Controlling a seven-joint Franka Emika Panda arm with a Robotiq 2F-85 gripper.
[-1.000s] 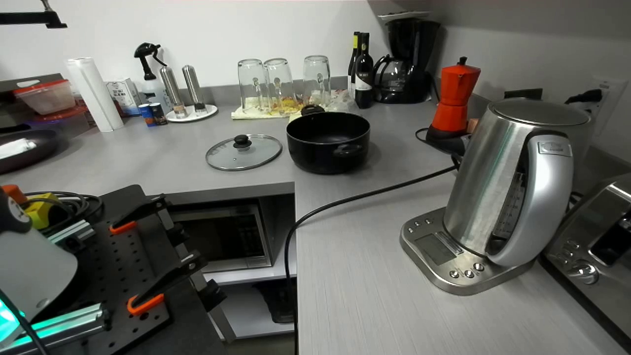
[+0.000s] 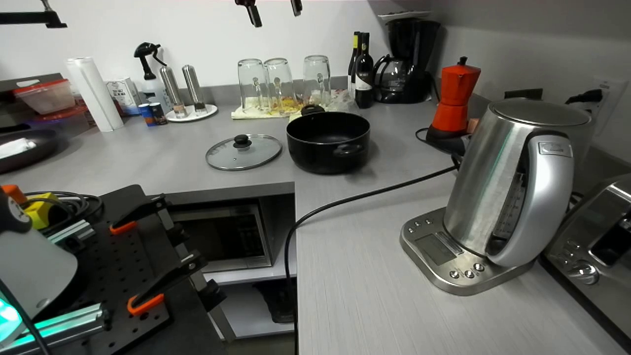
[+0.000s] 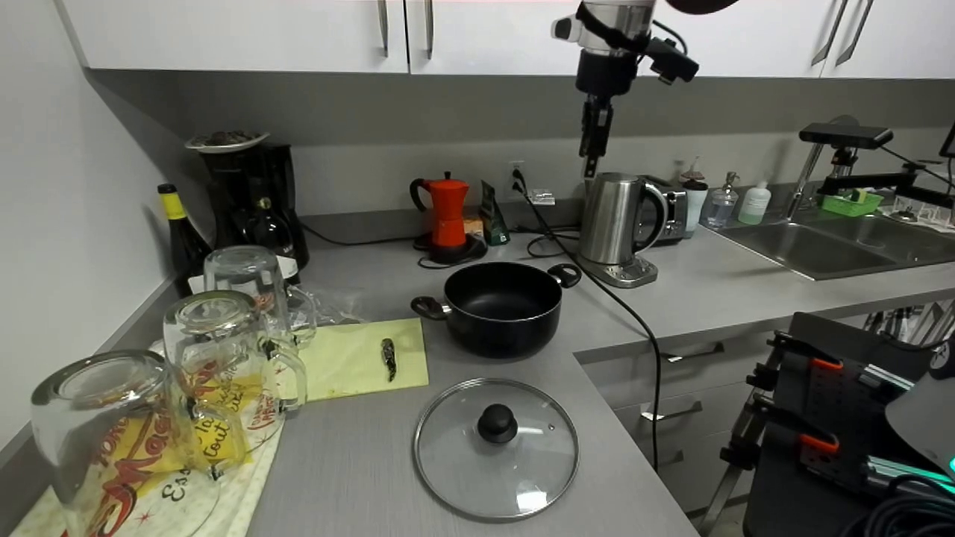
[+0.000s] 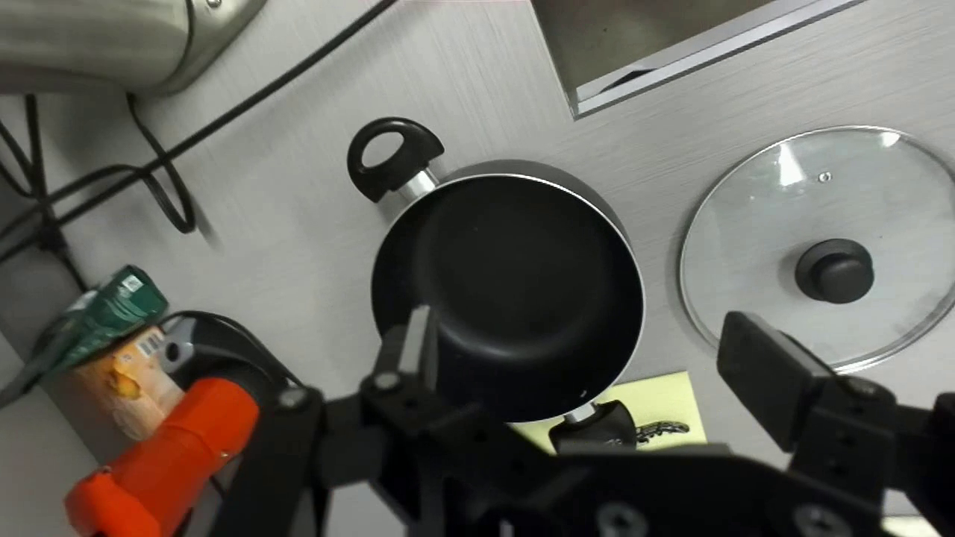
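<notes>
High above the counter, my gripper has its fingers spread wide with nothing between them. Only its two fingertips enter the top of exterior view 1, and in exterior view 2 the gripper (image 3: 591,167) points downward. An empty black pot (image 4: 506,277) with two side handles stands below, its interior showing in the wrist view. The round glass lid (image 3: 465,447) with a black knob (image 3: 498,424) lies flat on the counter, apart from the pot. One finger (image 4: 765,376) overlaps the lid's near edge in the wrist view, without visible contact.
A steel kettle (image 2: 503,183) on its base and a red moka pot (image 2: 454,97) stand nearby. A black cable (image 2: 355,200) crosses the counter. Upturned glass mugs (image 3: 224,358) occupy the other side; a yellow cloth (image 3: 358,367) lies beside the pot. Counter around the lid is clear.
My gripper's fingertips now show at the top of exterior view 1, where they were absent before. The pot, lid and kettle have stayed in place.
</notes>
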